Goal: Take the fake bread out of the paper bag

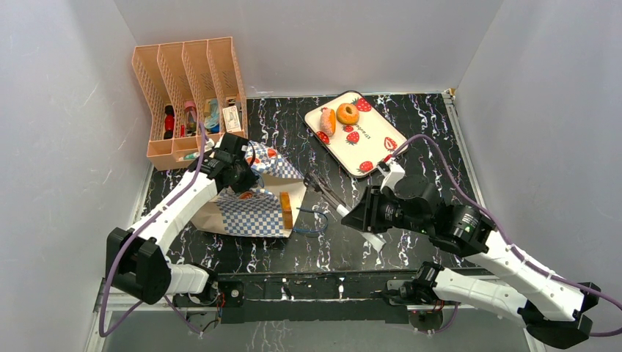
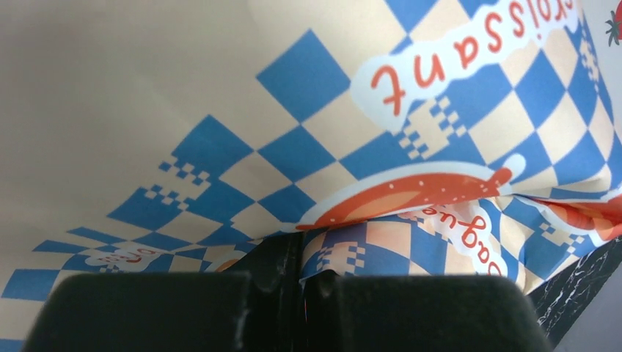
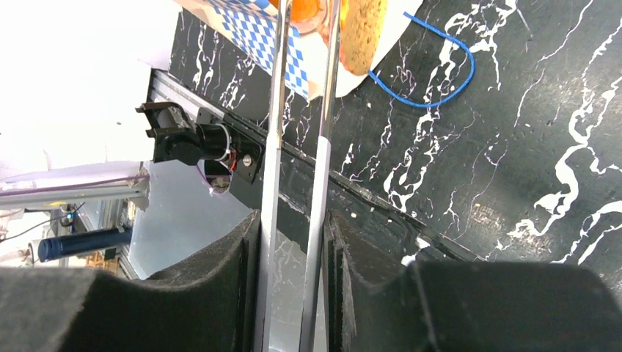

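The paper bag (image 1: 246, 216), blue-checked and beige, lies on its side on the dark table with a blue handle loop (image 3: 462, 81) beside it. A yellow-orange fake bread piece (image 1: 286, 210) shows at its mouth, with an orange piece (image 3: 304, 10) beside it in the right wrist view. My left gripper (image 1: 246, 176) is at the bag's upper part; its fingertips are hidden by printed paper (image 2: 411, 249). My right gripper (image 1: 315, 183), holding long metal tongs slightly apart, reaches toward the bag's mouth from the right, above the handle.
A strawberry-print tray (image 1: 374, 147) with two fake breads (image 1: 348, 114) stands at the back. A peach divided organizer (image 1: 158, 73) with small items stands at back left. The table right of the bag is clear.
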